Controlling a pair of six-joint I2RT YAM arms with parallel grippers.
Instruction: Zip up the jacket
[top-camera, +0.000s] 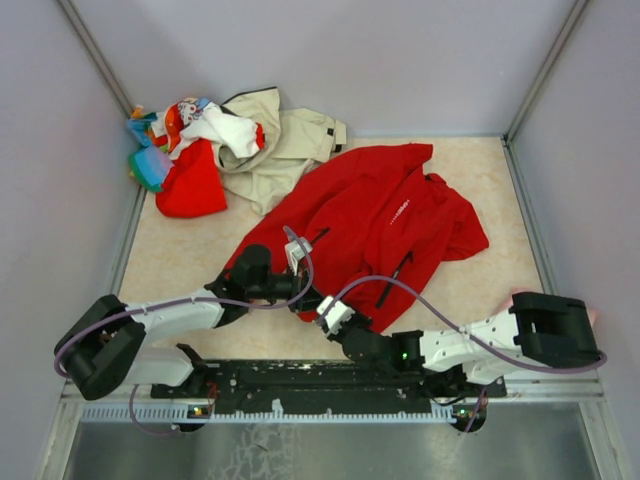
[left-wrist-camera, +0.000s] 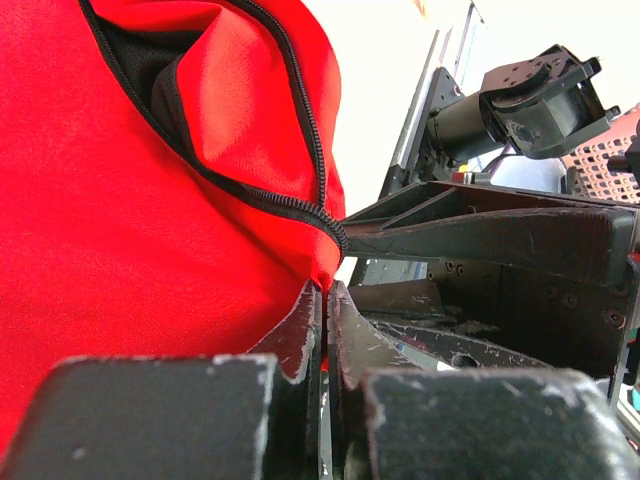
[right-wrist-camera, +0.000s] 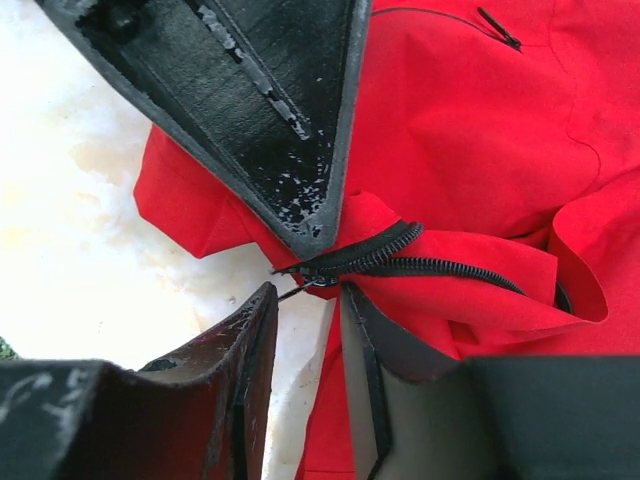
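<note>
The red jacket (top-camera: 360, 220) lies open on the table, its zipper tapes running to its lower edge. In the left wrist view my left gripper is shut on that lower edge, where the dark zipper tapes (left-wrist-camera: 262, 198) converge. My right gripper is part open at the zipper's end, its fingertips either side of a small slider (right-wrist-camera: 320, 280) with a thin pull sticking out left between them; whether they touch it I cannot tell. In the top view both grippers meet at the jacket's near edge.
A pile of beige, white, red and multicoloured clothes (top-camera: 230, 150) lies at the back left. Bare table (top-camera: 180, 260) shows left of the jacket and at the right. A pink basket is partly hidden behind the right arm.
</note>
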